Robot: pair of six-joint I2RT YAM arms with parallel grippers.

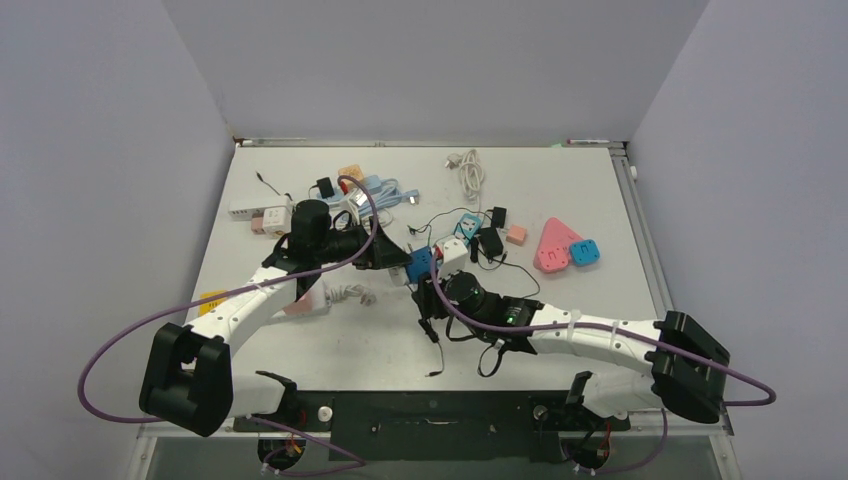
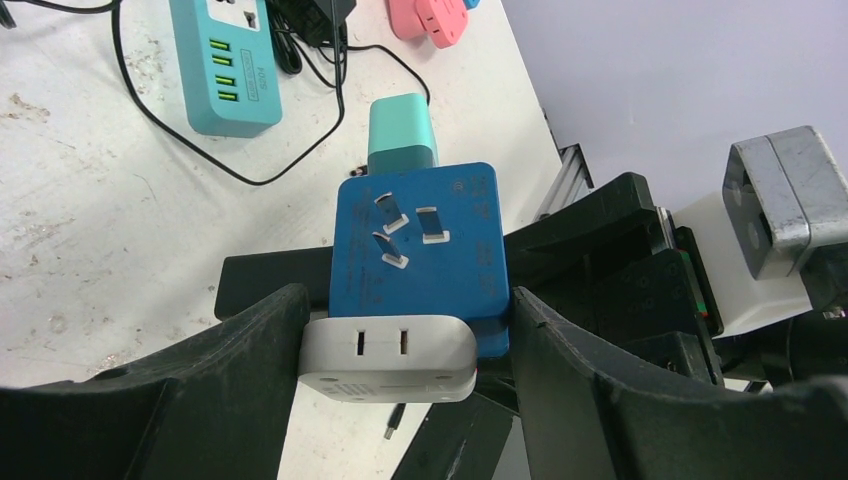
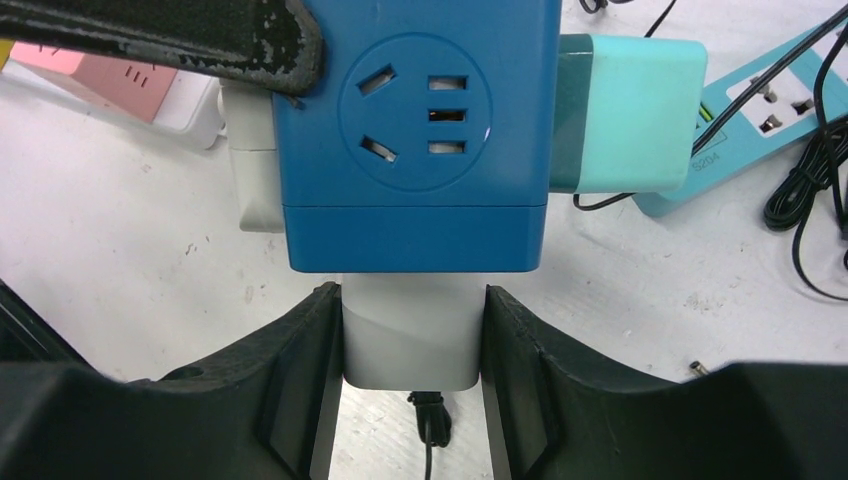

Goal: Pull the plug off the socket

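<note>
The blue cube socket (image 2: 415,225) is held up between my two grippers, with three metal prongs on its upper face. A white plug (image 3: 413,330) extends from its face toward my right gripper, which is shut on that plug. On another side sits a white slotted plug (image 2: 388,358), between the fingers of my left gripper. Those fingers are part open, one by the slotted plug and the other by the cube's edge; whether they grip is unclear. A teal plug (image 3: 640,113) sticks out from the cube's opposite side.
A teal power strip (image 2: 228,75) with black cables lies beyond the socket. Pink and blue sockets (image 1: 553,258) rest at the right. Coiled cords and strips (image 1: 385,195) crowd the back left. The front of the white table is mostly clear.
</note>
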